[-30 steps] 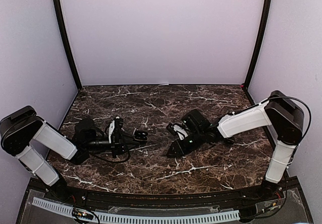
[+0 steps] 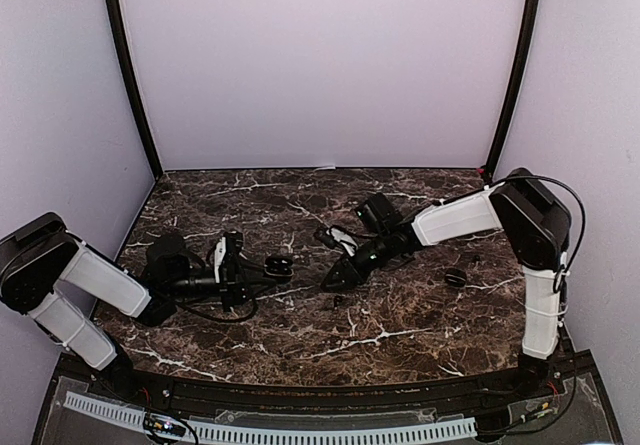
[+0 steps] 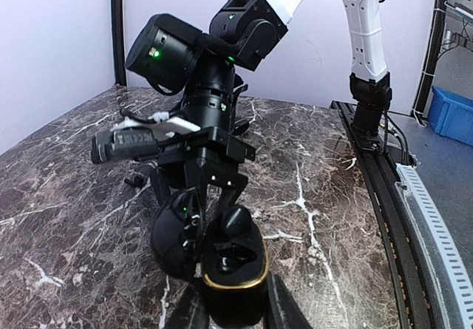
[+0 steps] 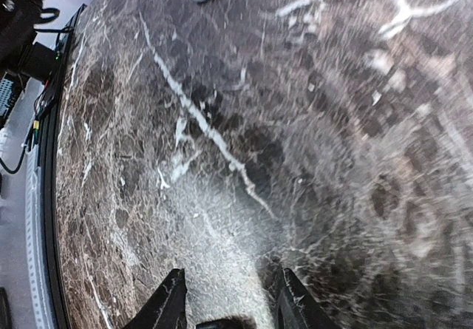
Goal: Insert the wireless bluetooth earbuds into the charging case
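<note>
My left gripper (image 2: 258, 281) is shut on the black charging case (image 3: 234, 273), which has a gold rim and stands with its lid (image 3: 174, 233) raised. A dark lump inside the case is too hard to make out. To the right of the case, my right gripper (image 2: 335, 285) hangs low over the table with its fingers (image 4: 171, 299) apart. A black shape (image 4: 222, 324) shows at the bottom edge between them; whether it touches them is unclear. A small dark piece (image 2: 338, 303), possibly an earbud, is close by the right gripper.
Another small dark piece (image 3: 135, 181) lies on the marbled table in the left wrist view. A dark rounded object (image 2: 455, 277) rests at the right, in front of the right arm. The table's front centre and far left are bare.
The right gripper has moved back and slightly left, closer to the case, uncovering the small dark piece on the table. The left arm and the case have stayed put.
</note>
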